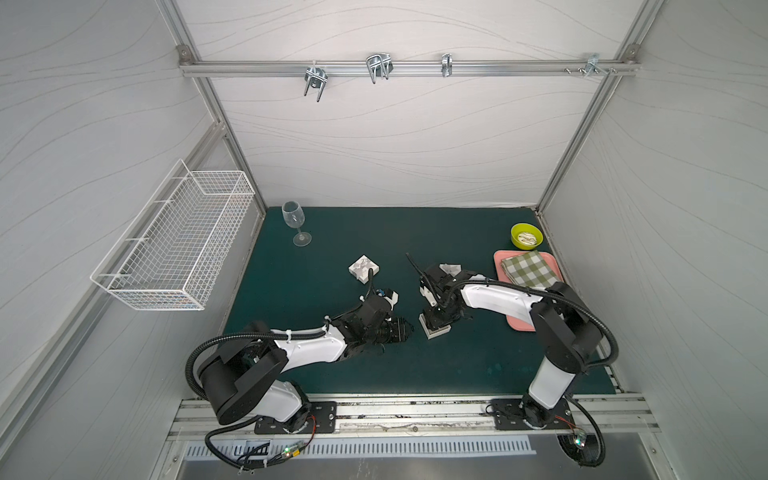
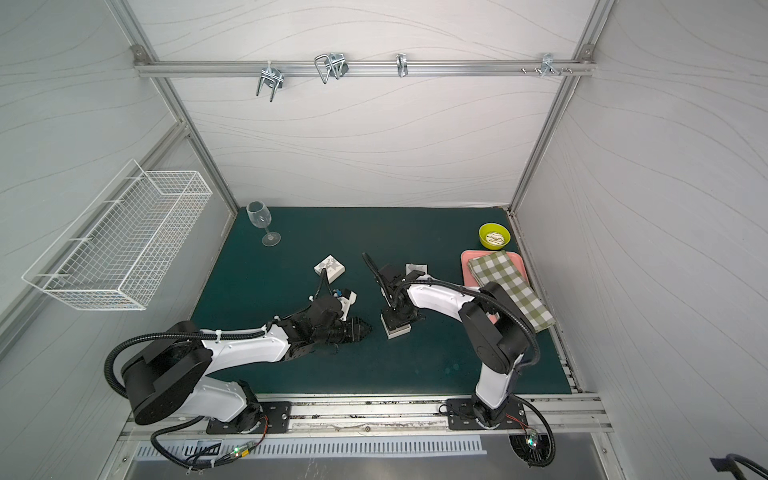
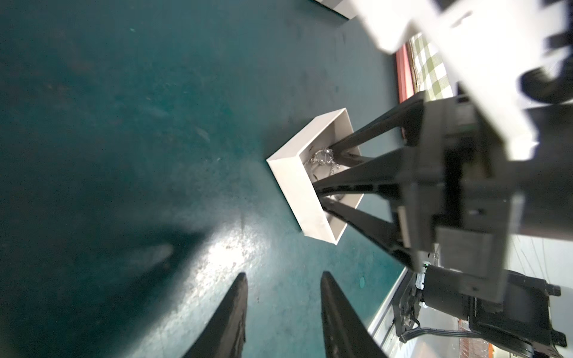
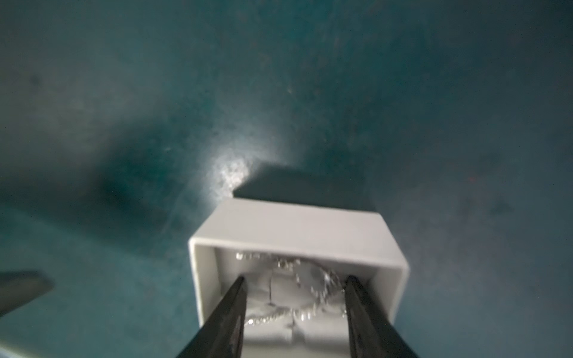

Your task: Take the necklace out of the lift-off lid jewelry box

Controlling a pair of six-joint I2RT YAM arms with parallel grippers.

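The open jewelry box base sits on the dark green table with a silver beaded necklace inside, also visible in the right wrist view. My right gripper is open, its fingertips down in the box at either side of the chain. My left gripper is part open, empty, over bare table short of the box. A small pale square piece, likely the lid, lies behind my left gripper.
A wine glass stands back left. A pink tray with a checked cloth and a green bowl are at the right. A wire basket hangs on the left. The back middle table is clear.
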